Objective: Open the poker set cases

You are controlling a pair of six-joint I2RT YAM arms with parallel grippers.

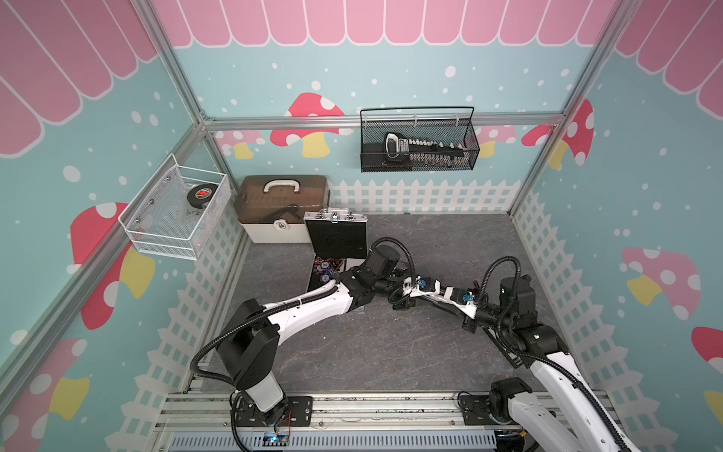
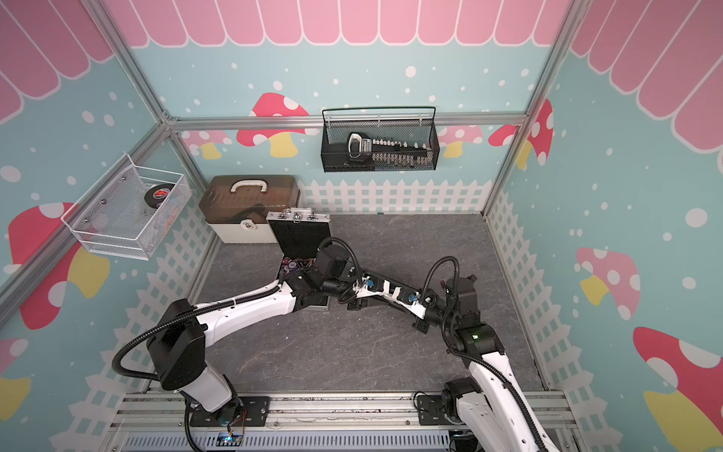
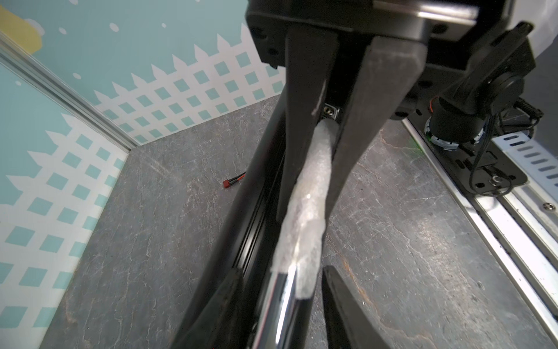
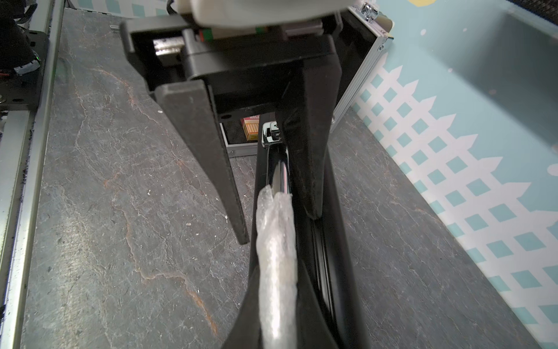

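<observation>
An open silver-edged case (image 1: 336,235) with chips sits at left centre, partly hidden by my left arm. A long dark case (image 3: 223,261) with a chrome strip lies between my grippers, a crumpled translucent wrap (image 3: 302,215) along it. In the left wrist view my left gripper stands part open, its fingertips either side of the chrome strip and wrap. In the right wrist view my right gripper is at the same case, its fingers narrow beside the wrap; whether anything is gripped is unclear.
A brown-lidded box (image 1: 281,207) stands at the back left. A black wire basket (image 1: 419,150) and a white basket (image 1: 173,214) hang on the walls. A small red-tipped cable (image 3: 229,182) lies on the floor. Front centre floor is clear.
</observation>
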